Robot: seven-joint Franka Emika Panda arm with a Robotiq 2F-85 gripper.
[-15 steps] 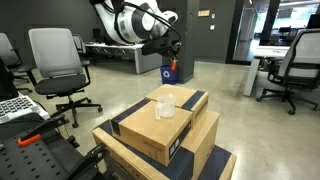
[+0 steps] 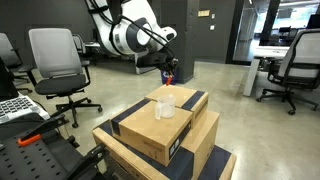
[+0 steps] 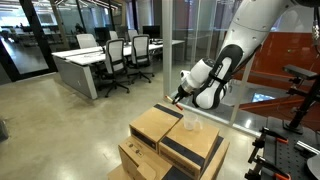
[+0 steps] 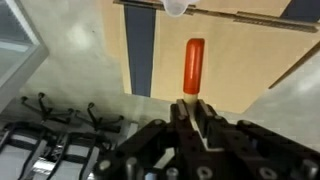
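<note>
A slim item with a red end and a pale section below it is held in my gripper; the fingers are shut on it. The wrist view looks down past it onto cardboard with dark tape strips. A clear cup stands on the nearer cardboard box, and part of the cup also shows at the wrist view's top edge. In exterior view 1, my gripper hangs above and behind the cup, apart from it. From the other side, the red item appears above the boxes, with the cup lower and to its right.
Another box lies behind the cup's box, and larger boxes stack beneath and beside them. Office chairs stand well back on the floor. Bare box top surrounds the cup.
In exterior view 1, my arm has come down and a little left, bringing the red item lower, nearer the boxes. The cup and boxes have stayed put.
</note>
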